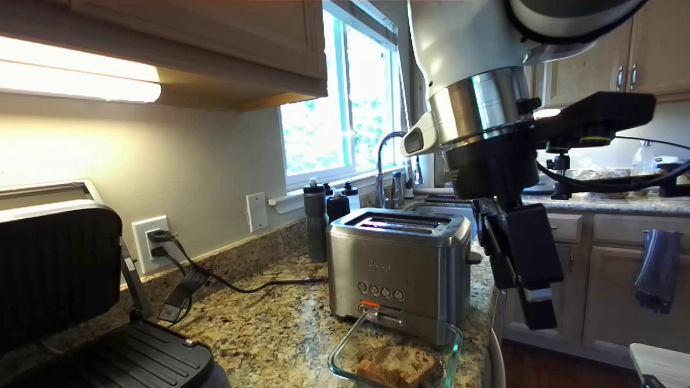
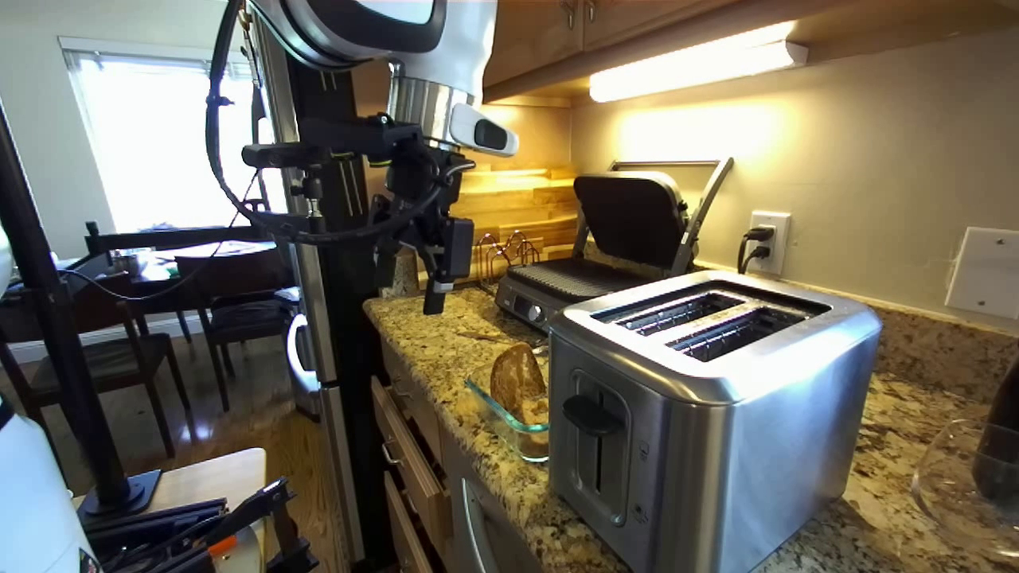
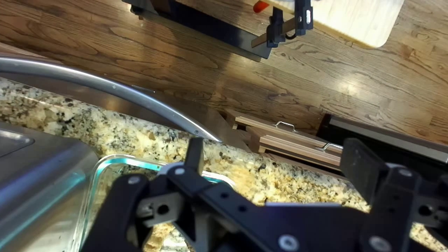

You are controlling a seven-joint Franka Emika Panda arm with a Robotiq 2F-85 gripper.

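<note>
My gripper (image 1: 525,320) is open and empty, hanging in the air over the counter's front edge. In exterior view 2 the gripper (image 2: 411,286) appears well above the counter, apart from everything on it. A clear glass dish (image 1: 343,349) sits on the counter with brown bread (image 1: 395,366) in it; exterior view 2 shows one bread slice (image 2: 518,382) standing tilted up. The steel toaster (image 1: 394,278) stands right beside the dish. Its lever (image 2: 592,415) is up, and no bread shows in its slots. In the wrist view, my fingers partly cover the dish (image 3: 126,159).
An opened contact grill (image 1: 136,352) lies to the left in exterior view 1, its cord plugged into the wall outlet. Several bottles (image 1: 315,220) stand behind the toaster. Below the counter edge, drawers (image 2: 411,468) stand partly pulled out. Floor lies beyond the counter edge.
</note>
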